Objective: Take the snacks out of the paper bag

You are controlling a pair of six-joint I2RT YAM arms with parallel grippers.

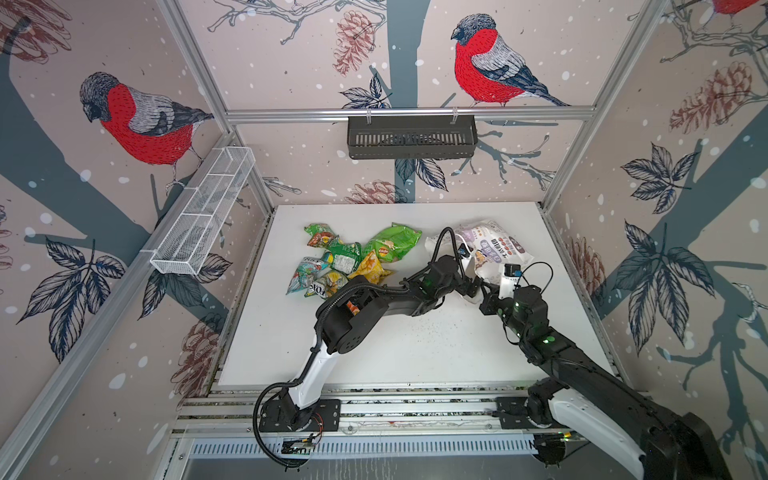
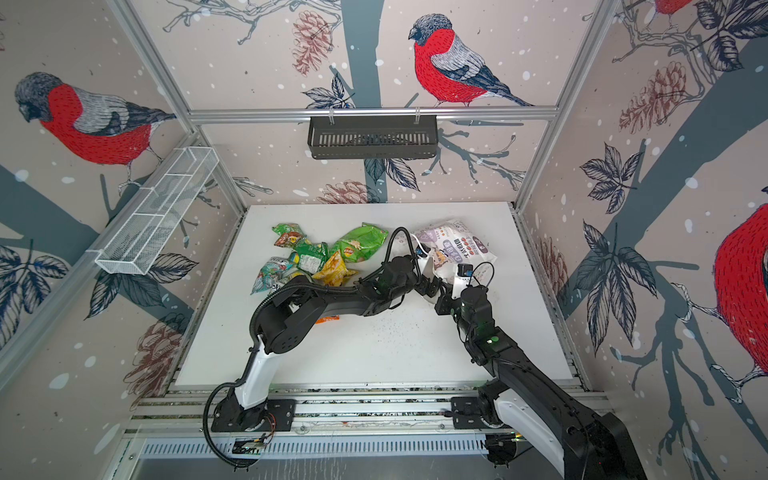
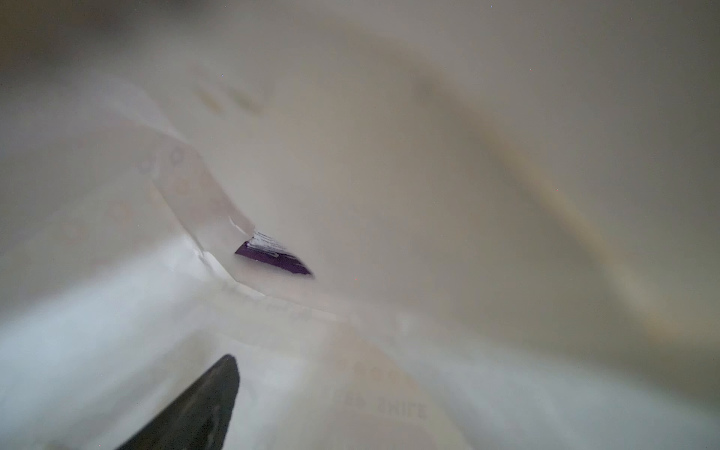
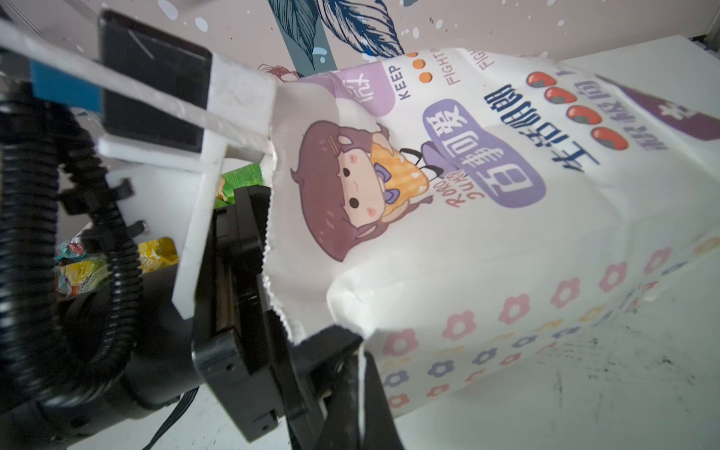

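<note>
The white printed paper bag (image 4: 480, 247) lies on its side at the back right of the table, its mouth toward my grippers. My right gripper is shut on the bag's rim, with thin paper between its fingers. My left gripper (image 1: 470, 285) reaches into the mouth; the left wrist view shows the bag's pale inside and one dark finger (image 3: 202, 408), standing apart with nothing against it. Deeper in, a small purple patch (image 3: 273, 257) shows; whether it is a wrapper or print, I cannot tell. Snacks on the table include a green bag (image 1: 393, 242) and a yellow bag (image 1: 371, 268).
More packets, such as a teal one (image 1: 306, 273), crowd the back left, partly behind my left arm. A white wire basket (image 1: 204, 209) hangs at the left and a dark basket (image 1: 412, 137) on the back rail. The table's front (image 1: 424, 352) is clear.
</note>
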